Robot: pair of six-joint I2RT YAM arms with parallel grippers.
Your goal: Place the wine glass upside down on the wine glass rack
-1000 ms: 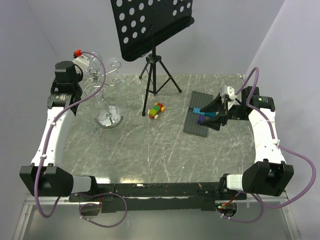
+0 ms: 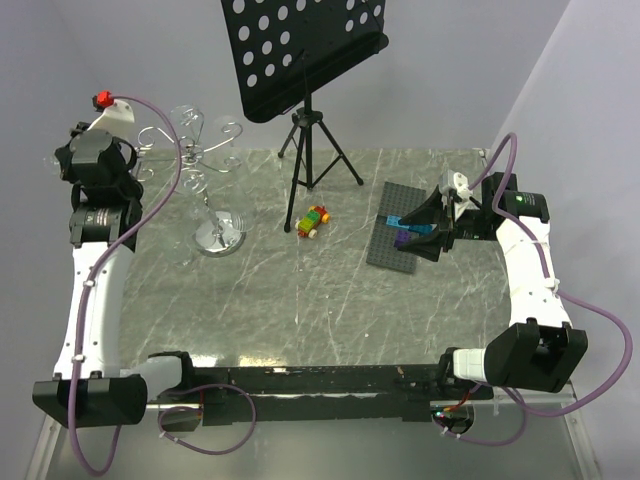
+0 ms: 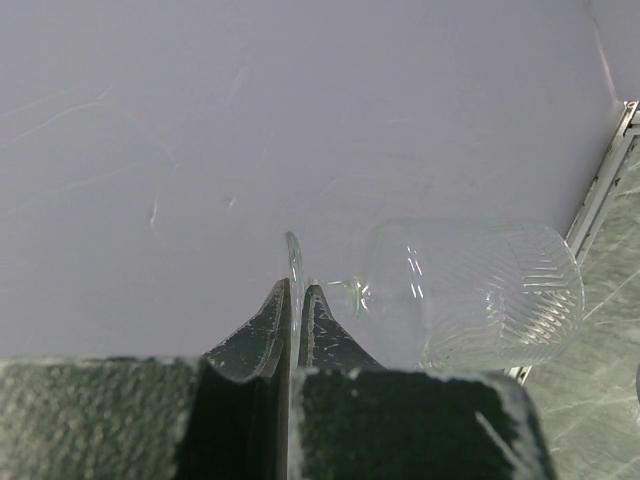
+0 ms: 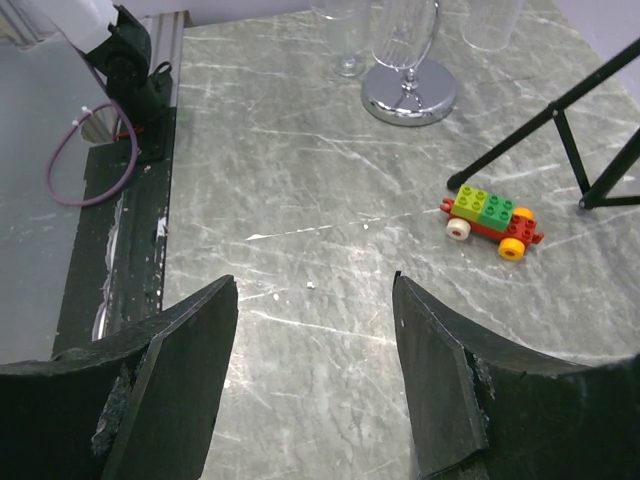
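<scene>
In the left wrist view, my left gripper is shut on the foot of a clear wine glass, held sideways with its bowl to the right against the wall. In the top view that arm is at the far left, left of the chrome wine glass rack, where other transparent glass is hard to make out. My right gripper stands open and empty, over a grey brick plate in the top view.
A black music stand stands at the back centre. A toy brick car lies by its leg. The front middle of the marble table is clear.
My left arm has swung leftward, away from the rack, with the gripper moving toward the left wall. The right arm has not moved.
</scene>
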